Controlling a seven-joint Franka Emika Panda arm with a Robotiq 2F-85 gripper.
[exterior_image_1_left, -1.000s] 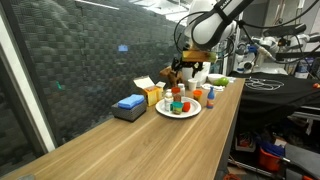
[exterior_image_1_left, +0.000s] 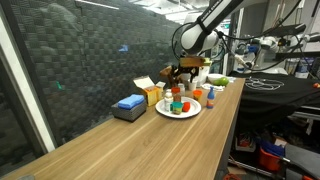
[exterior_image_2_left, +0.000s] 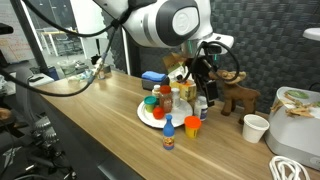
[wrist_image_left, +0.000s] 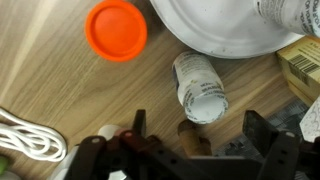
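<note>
A small bottle (wrist_image_left: 203, 90) with a white cap stands on the wooden table, beside the white plate (wrist_image_left: 190, 30). In the wrist view it shows between the spread fingers of my open gripper, a little nearer the right finger. Exterior view 2 has the gripper (exterior_image_2_left: 205, 88) just above the white bottle (exterior_image_2_left: 203, 110); whether the fingers touch it, I cannot tell. Exterior view 1 shows the gripper (exterior_image_1_left: 187, 76) over the far end of the table, beyond the plate (exterior_image_1_left: 178, 110).
Close by are an orange cup (exterior_image_2_left: 193, 126), a blue bottle (exterior_image_2_left: 168, 132), a white cup (exterior_image_2_left: 254, 128) and a brown figure (exterior_image_2_left: 238, 96). Jars and bottles crowd the plate. Farther off lies a blue-topped box (exterior_image_1_left: 130, 105). The table's near stretch (exterior_image_1_left: 120, 150) is clear.
Over the last second my arm has come down a little at the far end of the table. The objects on the table have not visibly moved.
</note>
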